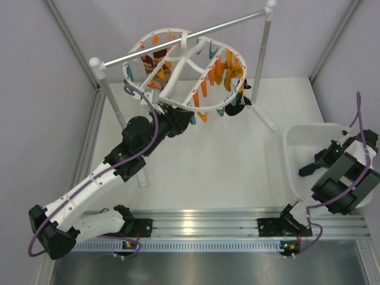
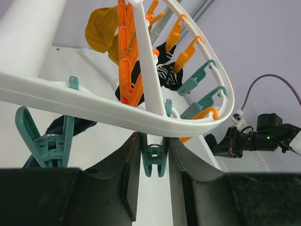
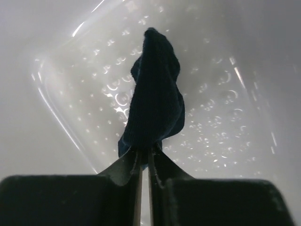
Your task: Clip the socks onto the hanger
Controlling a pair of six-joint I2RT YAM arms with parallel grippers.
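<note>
A dark navy sock (image 3: 155, 89) lies in the white tub. At its near end, the fingertips of my right gripper are close together; whether they pinch the cloth cannot be made out. From above, the sock (image 1: 310, 170) sticks out left of the right gripper (image 1: 330, 157). My left gripper is shut on a teal clip (image 2: 154, 159) at the rim of the round white hanger (image 2: 84, 101). Mustard (image 2: 101, 29) and black striped socks (image 2: 170, 75) hang from the hanger. Dark cloth (image 2: 77, 126) shows behind another teal clip (image 2: 51, 143).
The white tub (image 1: 289, 155) stands at the right, under the right arm. A white stand (image 1: 261, 59) holds the hanger (image 1: 178, 104) up, with several orange and teal clips on it. Bare table (image 1: 208, 166) lies between hanger and tub.
</note>
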